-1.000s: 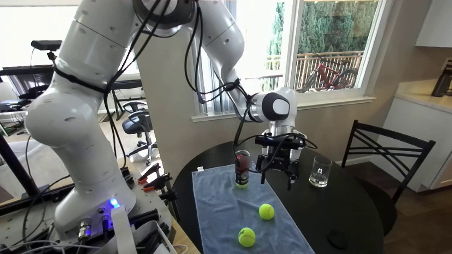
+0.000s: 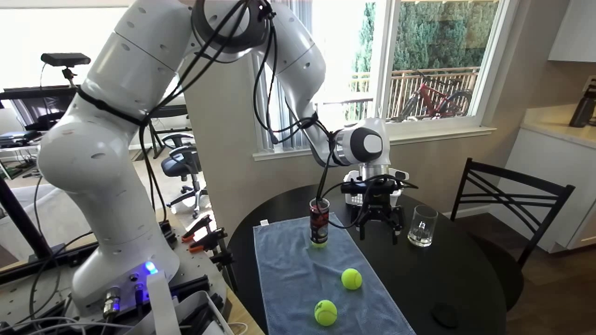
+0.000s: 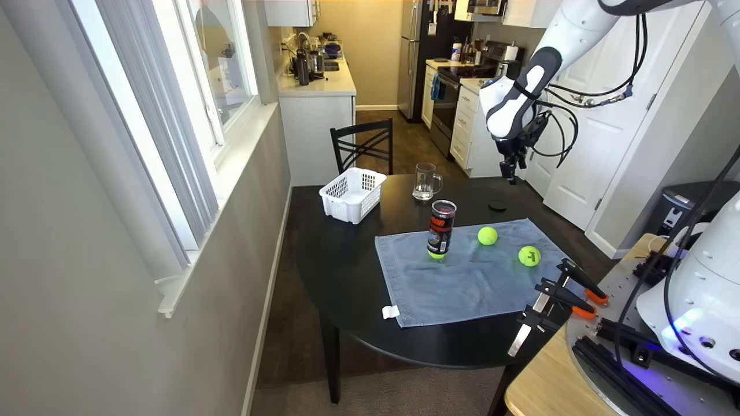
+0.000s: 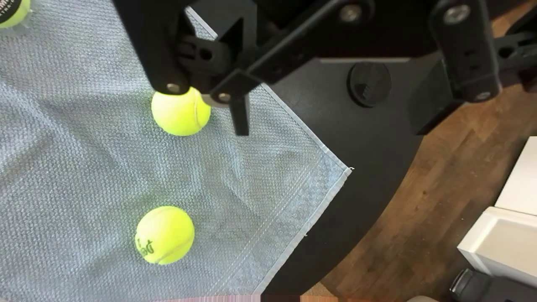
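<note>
My gripper [image 2: 378, 233] hangs above the dark table, open and empty. In the wrist view its fingers [image 4: 241, 118] are spread wide, and a black round lid [image 4: 370, 84] on the table shows in the gap below. Two yellow tennis balls rest on the blue towel [image 2: 296, 273]: one ball [image 4: 182, 113] is partly covered by a finger, while the other ball [image 4: 165, 235] lies clear of it. An upright tennis ball can [image 3: 441, 229] stands on the towel, with yellow showing at its bottom.
Behind the can, a white basket [image 3: 352, 194] sits near the window side. A clear glass mug [image 3: 424, 182] stands on bare table beyond the towel. Black clamps [image 3: 548, 301] stick up at the near table edge by the robot base. A black chair [image 2: 508, 195] stands beside the table.
In exterior view 1 my gripper has shifted right and slightly up, still open. The balls, can, towel and mug have stayed in place.
</note>
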